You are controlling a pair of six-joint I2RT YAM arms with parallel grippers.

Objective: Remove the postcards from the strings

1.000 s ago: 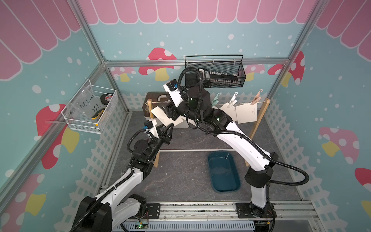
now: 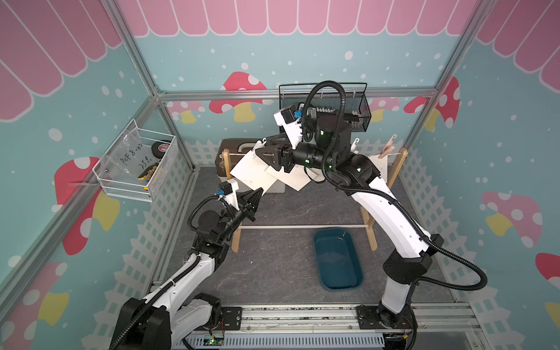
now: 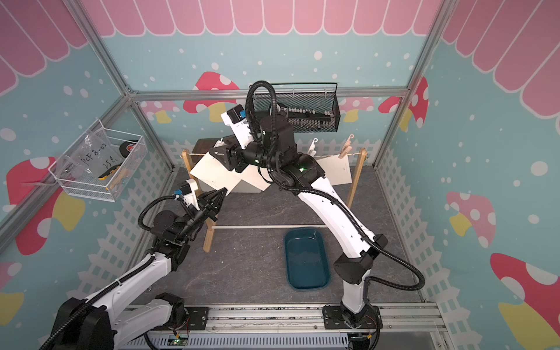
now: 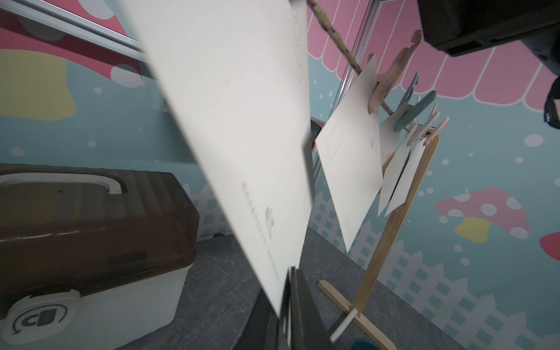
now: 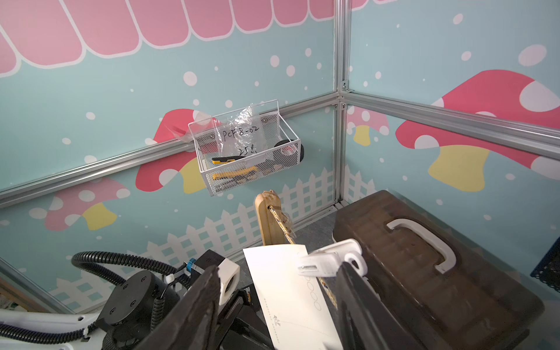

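A cream postcard (image 2: 252, 170) hangs tilted near the left end of the string, under a white clothespin (image 5: 326, 260). My left gripper is shut at its lower corner, which runs between the fingertips. Beside the clothespin, my right gripper has its fingers apart, with the card's top between and beyond them; the pin is close to the right-hand finger and not clamped. A second postcard (image 2: 296, 176) hangs to the right, partly behind the right gripper. Farther along the string (image 4: 335, 35) hang more cards with pink (image 4: 389, 81) and green (image 4: 415, 110) clothespins.
A teal tray (image 2: 338, 262) stands empty on the floor in front of the wooden rack (image 2: 369, 230). Behind the rack's left end sits a brown-lidded box (image 5: 431, 274). Wire baskets (image 2: 135, 166) hang on the walls. The floor at front left is clear.
My right gripper drew back rightward from the left card. The left arm shifted only slightly, and the card's tilt changed.
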